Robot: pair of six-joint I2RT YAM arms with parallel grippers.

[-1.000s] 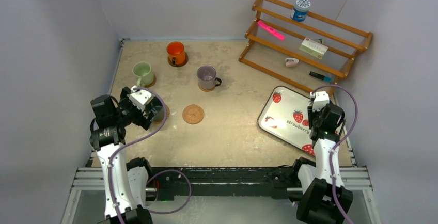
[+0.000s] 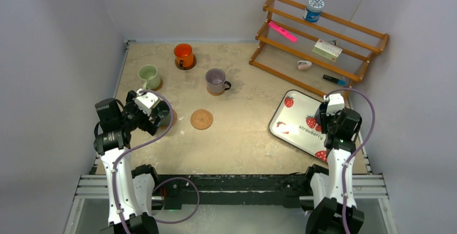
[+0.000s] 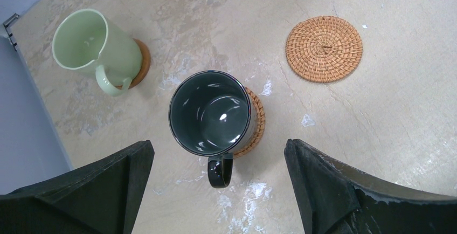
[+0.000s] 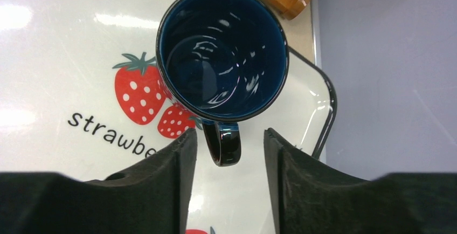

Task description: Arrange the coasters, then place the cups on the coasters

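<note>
A dark blue cup (image 4: 215, 56) with a black handle (image 4: 229, 145) is at the strawberry tray's right end in the right wrist view; my right gripper has its fingers on either side of that handle, a gap showing at each side. From above, the right gripper (image 2: 326, 112) hides most of this cup. My left gripper is open over a dark green-grey cup (image 3: 210, 115) standing on a woven coaster (image 3: 257, 123), its handle toward me, and holds nothing. A bare round coaster (image 2: 201, 119) lies to its right.
A green cup (image 2: 149, 76), an orange cup (image 2: 184, 54) and a purple-grey cup (image 2: 215, 81) stand on coasters farther back. Behind the tray (image 2: 285, 118) is a wooden rack (image 2: 302, 56) with small items. The table between tray and bare coaster is clear.
My right gripper has shifted slightly left over the tray's right end. A dark blue part of the cup has come into view beside it since about a second ago. The left arm is still.
</note>
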